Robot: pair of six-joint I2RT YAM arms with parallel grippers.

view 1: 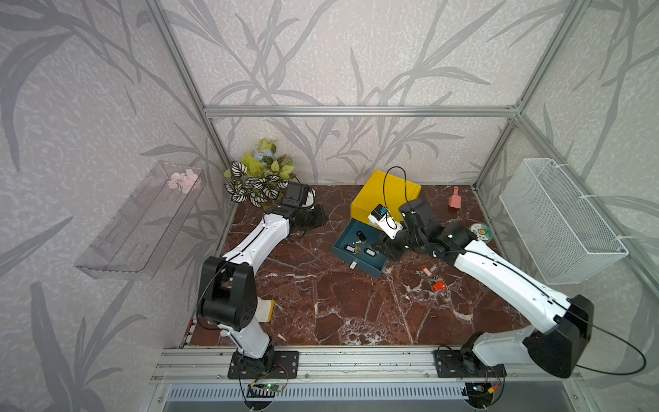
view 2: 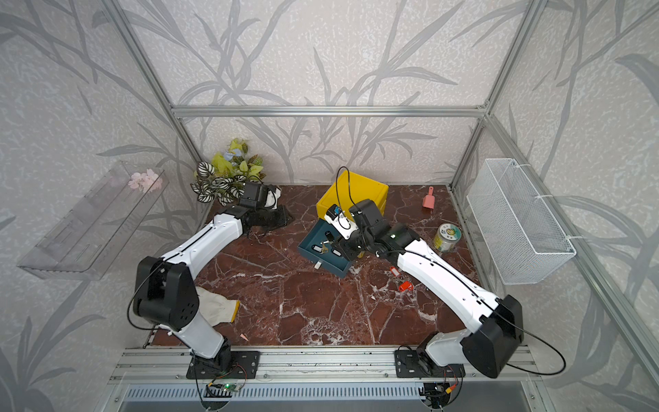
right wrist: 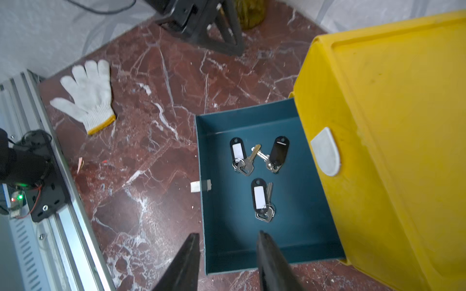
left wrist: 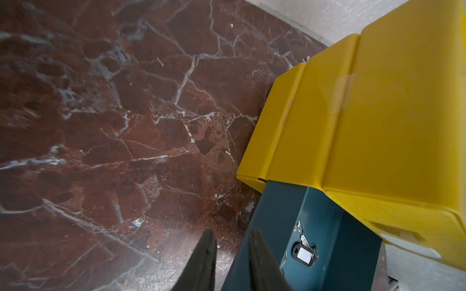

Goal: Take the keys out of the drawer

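A teal drawer (right wrist: 228, 228) stands pulled out from a yellow box (right wrist: 388, 87). In the right wrist view it holds three key sets with tags: one at upper left (right wrist: 246, 164), one at upper right (right wrist: 277, 154) with a dark tag face, one lower (right wrist: 264, 203). My right gripper hangs over the drawer, fingers apart, nothing between them. My left gripper is left of the drawer and box, raised above the table, fingers apart and empty.
A plant (view 1: 257, 171) stands at back left, a glove (right wrist: 85, 97) at front left, a tin (view 2: 446, 237), pink scoop (view 2: 429, 199) and small red objects (view 2: 405, 285) at right. The centre front table is clear.
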